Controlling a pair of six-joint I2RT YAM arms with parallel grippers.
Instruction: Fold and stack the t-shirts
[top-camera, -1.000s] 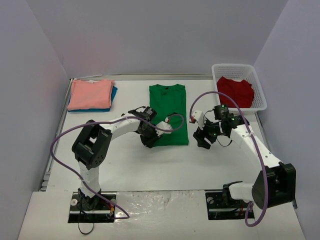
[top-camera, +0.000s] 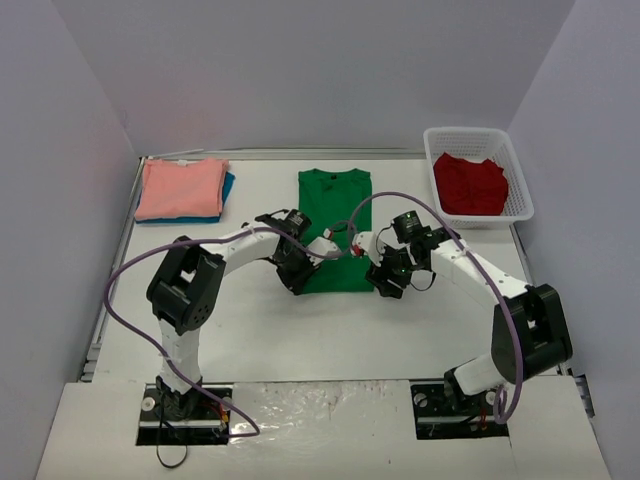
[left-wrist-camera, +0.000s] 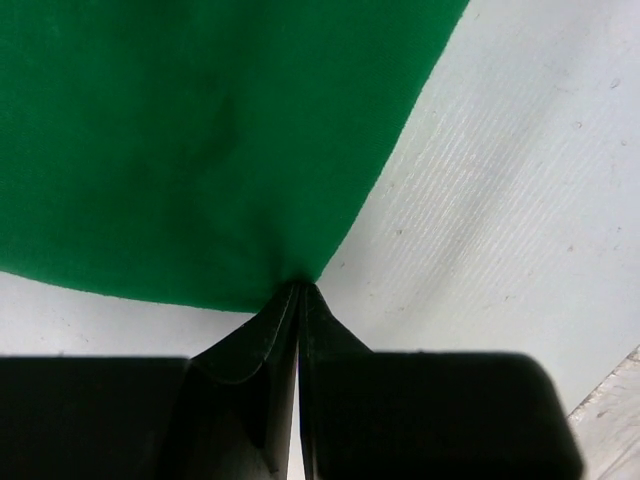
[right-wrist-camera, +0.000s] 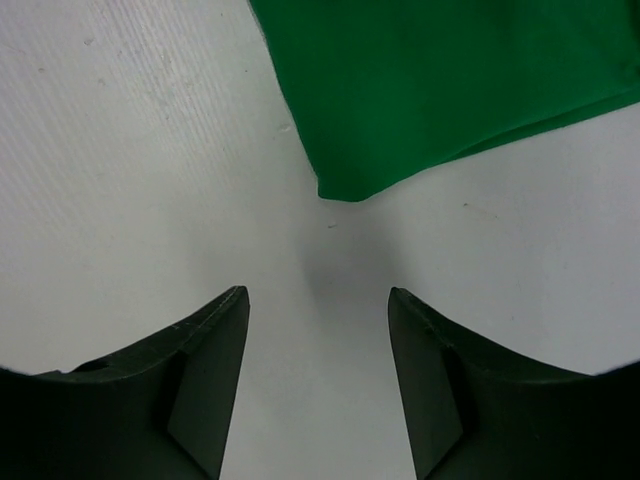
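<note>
A green t-shirt (top-camera: 335, 190) lies folded lengthwise into a narrow strip in the middle of the table, its lower part half covered by both arms. In the left wrist view, my left gripper is shut on the bottom corner of the green cloth (left-wrist-camera: 190, 180), which draws to a point at the fingertips. The right wrist view shows my right gripper open and empty, its fingers just short of the shirt's other bottom corner (right-wrist-camera: 345, 180). Bare table shows between them.
A folded salmon shirt (top-camera: 183, 188) rests on a blue one (top-camera: 228, 188) at the back left. At the back right stands a white basket (top-camera: 436, 150) holding red cloth (top-camera: 470, 185). The front of the table is clear.
The right arm has swung left, bringing its gripper to the shirt's lower right corner. My left arm has shifted only slightly, and the shirt's lower edge has crept a little to the left.
</note>
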